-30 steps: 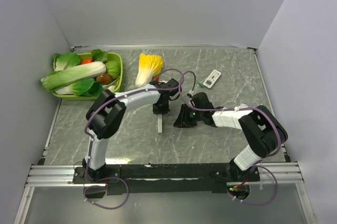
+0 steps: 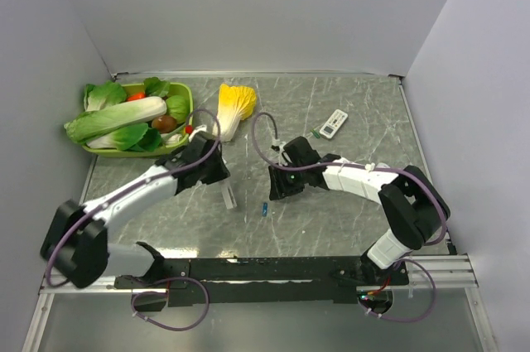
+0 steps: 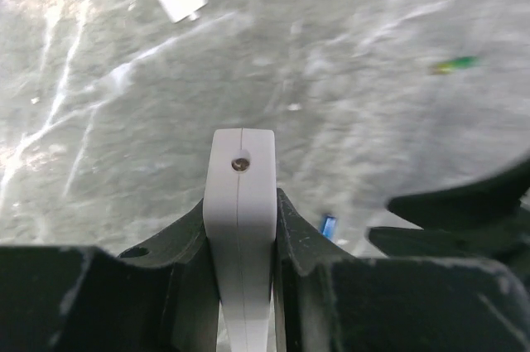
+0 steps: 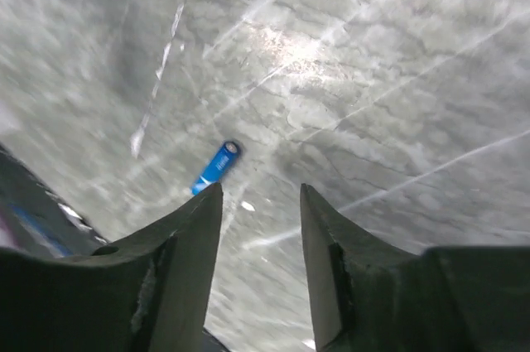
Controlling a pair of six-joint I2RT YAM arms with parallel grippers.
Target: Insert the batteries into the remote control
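Observation:
My left gripper (image 2: 217,171) is shut on a white remote body (image 3: 240,286) with a small screw hole, held upright in the left wrist view and hanging below it in the top view. A blue battery (image 4: 215,166) lies on the marble table. My right gripper is over it, fingers apart with nothing between them, the battery just beyond the left finger. A second white remote (image 2: 332,123) with buttons lies at the back right, a small green item (image 2: 315,132) beside it.
A green basket of vegetables (image 2: 124,150) stands at the back left, a yellow cabbage (image 2: 236,108) beside it. Grey walls edge the table. The front middle of the table is mostly clear.
My left gripper has moved left with the white piece, away from the right one. My right gripper has shifted slightly left, toward the blue battery, which now shows in the top view.

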